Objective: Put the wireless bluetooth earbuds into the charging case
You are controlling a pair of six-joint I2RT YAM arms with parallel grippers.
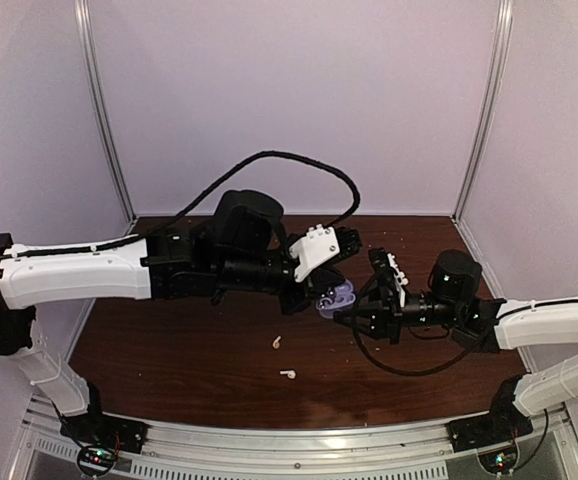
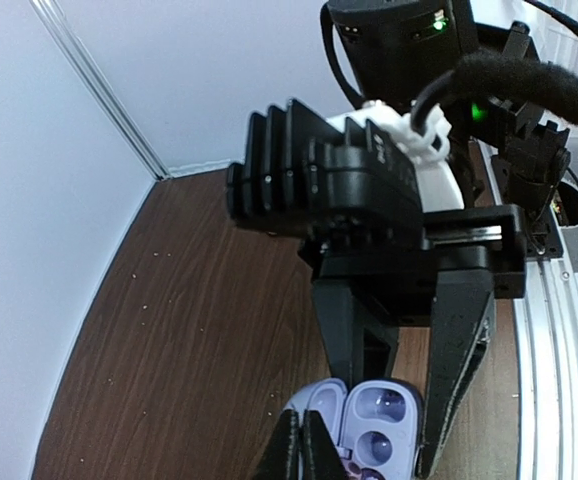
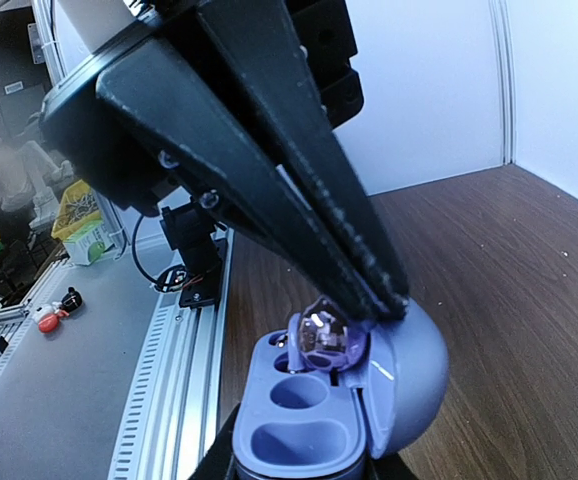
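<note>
The lilac charging case [image 3: 299,390] is open, its lid [image 3: 419,375] to the right in the right wrist view. My right gripper is shut on the case's body and holds it above the table. A shiny purple earbud [image 3: 327,335] is at the slot beside the lid. Against it and the lid come the tips of my left gripper, its two fingers close together. Whether they still pinch the earbud is hidden. Two small white earbuds lie loose on the table, one upper [image 1: 276,342], one lower [image 1: 289,374].
Around the loose earbuds, the brown table [image 1: 189,350] is mostly clear. The two arms meet close above its middle, and a black cable [image 1: 409,373] loops beneath the right gripper. A metal rail [image 1: 299,440] runs along the front edge.
</note>
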